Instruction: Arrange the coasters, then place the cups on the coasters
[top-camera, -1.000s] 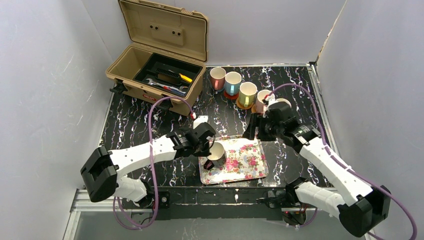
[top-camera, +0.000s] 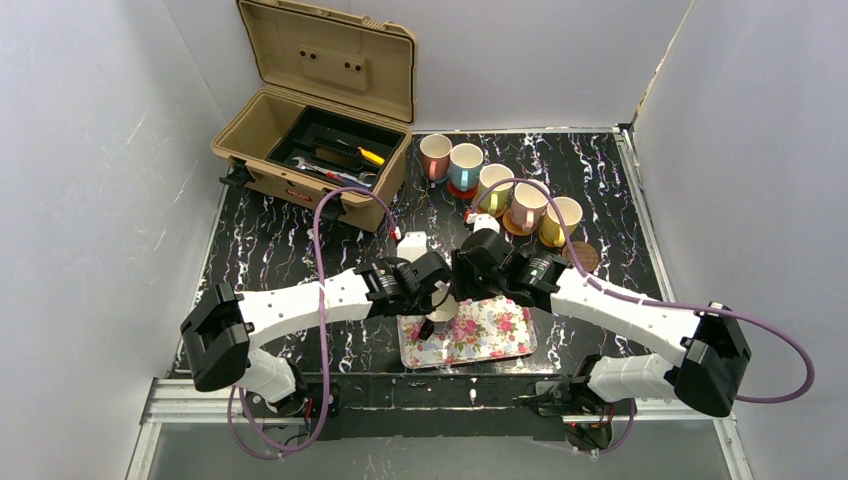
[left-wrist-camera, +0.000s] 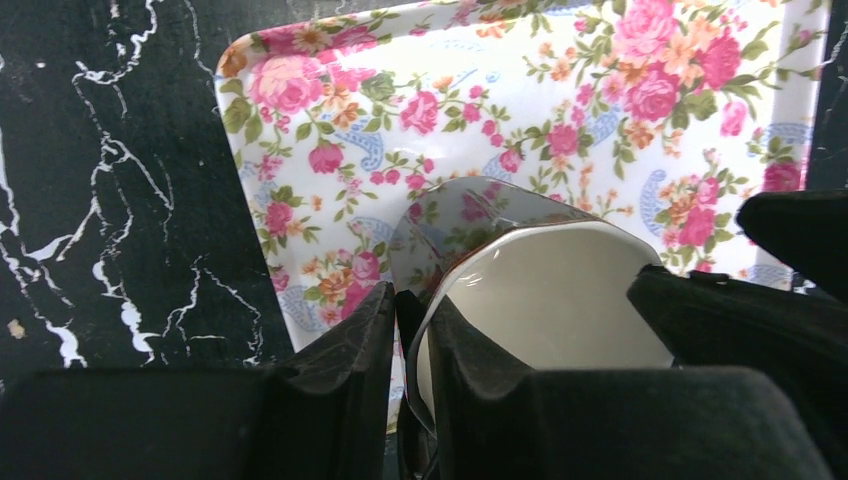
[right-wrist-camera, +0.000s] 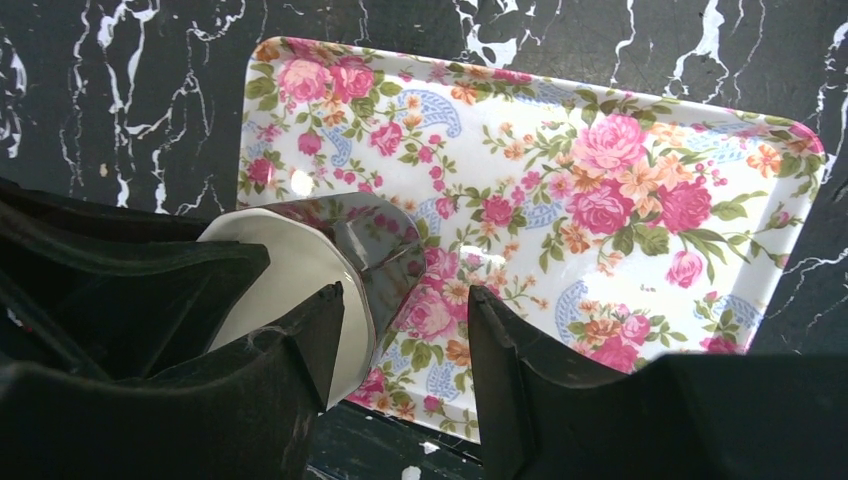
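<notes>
In the top view the cup (top-camera: 444, 305) is over the left part of the floral tray, its pale inside facing up and its handle toward the front left. My left gripper straddles the cup's rim, fingers close together; whether they press on the wall is unclear. On the cup's other side my right gripper stands part open, one finger over the cup's mouth and the other outside it. A bare brown coaster (top-camera: 586, 257) lies at the right, beyond my right arm.
The floral tray (top-camera: 490, 340) lies at the front middle. Several coloured cups stand in a row at the back, including a yellow cup (top-camera: 568, 213) beside the bare coaster. An open tan toolbox (top-camera: 240, 135) fills the back left.
My right gripper has come leftward from beyond the tray to the cup. My left gripper and the cup have both shifted a little to the right.
</notes>
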